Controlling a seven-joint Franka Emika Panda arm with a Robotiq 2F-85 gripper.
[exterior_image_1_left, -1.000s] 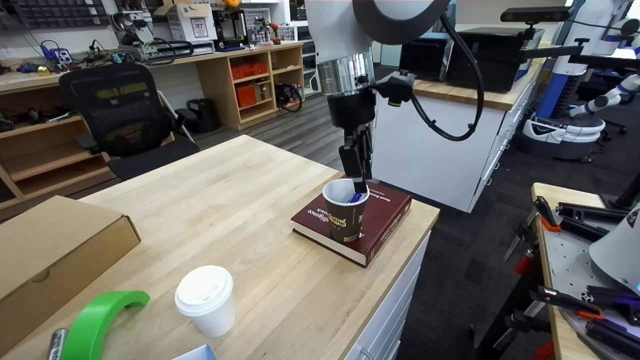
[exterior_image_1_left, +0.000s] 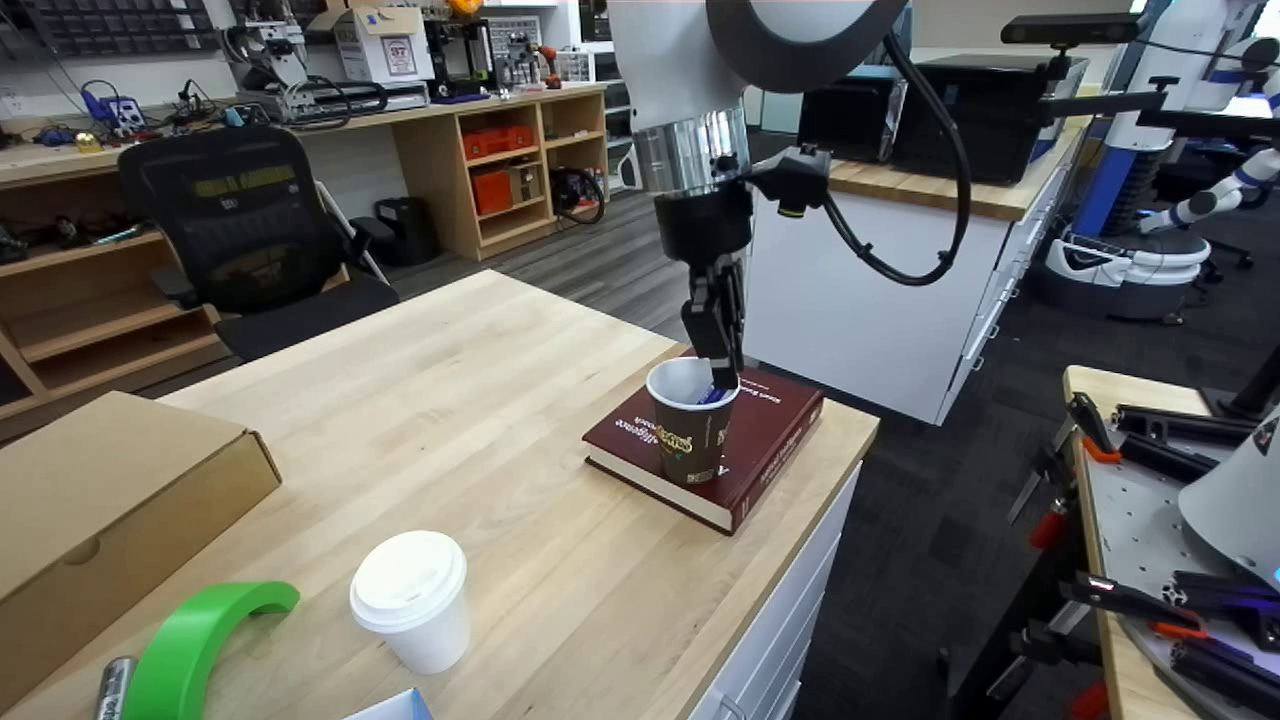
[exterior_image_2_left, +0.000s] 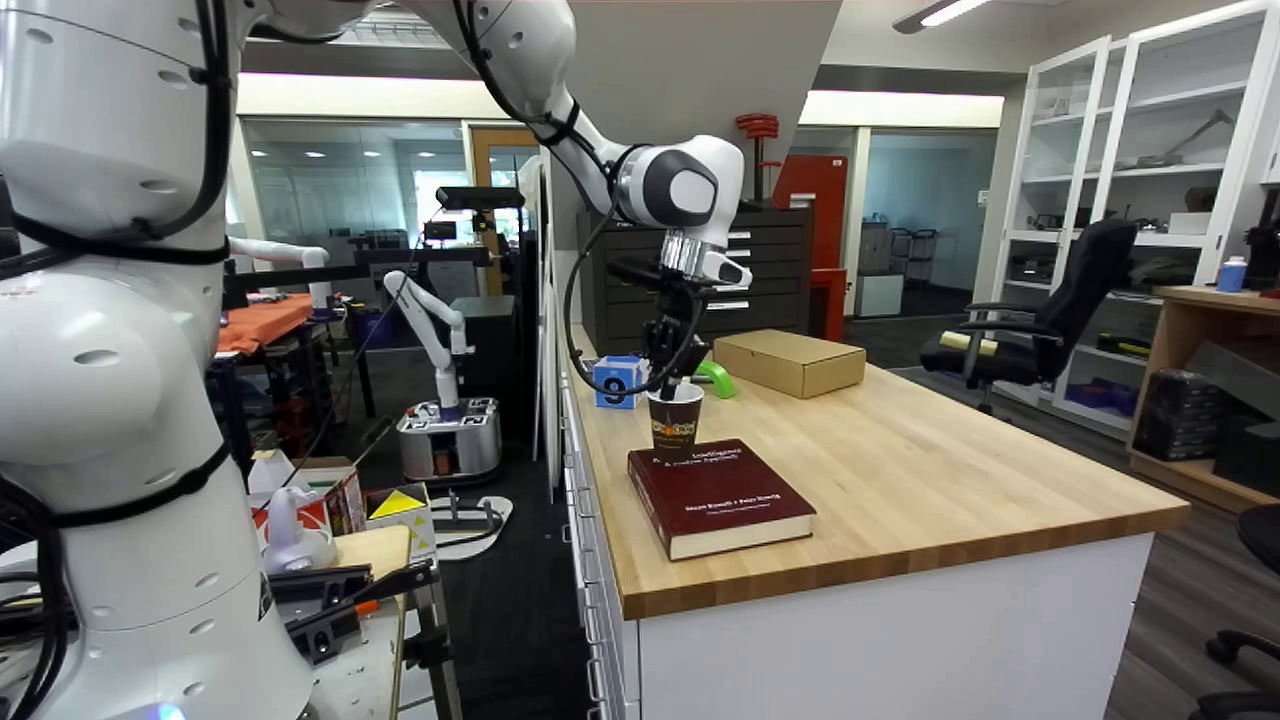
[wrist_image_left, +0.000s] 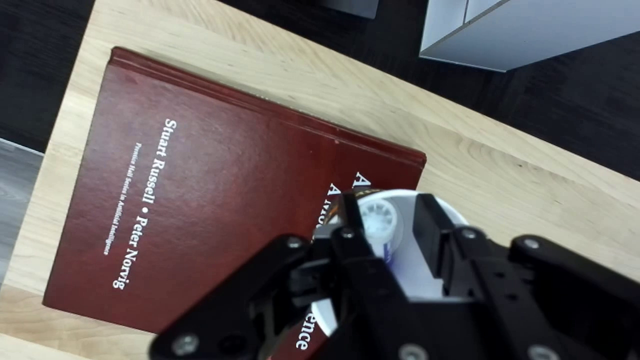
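Upright on a dark red book (exterior_image_1_left: 774, 414) stands a dark paper cup (exterior_image_1_left: 690, 438) with a white inside. A small item with a round white ribbed end (wrist_image_left: 378, 221) and a bit of blue is inside the cup. My gripper points down at the cup's mouth, its tips around rim height in exterior view 1. A gap shows between the fingers in the wrist view, so it is part open. The item's white end appears in that gap, close to the left finger; contact cannot be told. The cup's lower part is hidden in the wrist view.
A white lidded cup (exterior_image_1_left: 411, 600), a green arch (exterior_image_1_left: 198, 648), a cardboard box (exterior_image_1_left: 120, 504) and a blue-and-white box (exterior_image_2_left: 618, 382) stand elsewhere on the table. The book lies near the table's edge (exterior_image_1_left: 840, 480). The table's middle is clear.
My gripper has shifted very slightly right and down at the cup's rim in exterior view 1. The cup appears nudged a hair to the right; the book has stayed in place.
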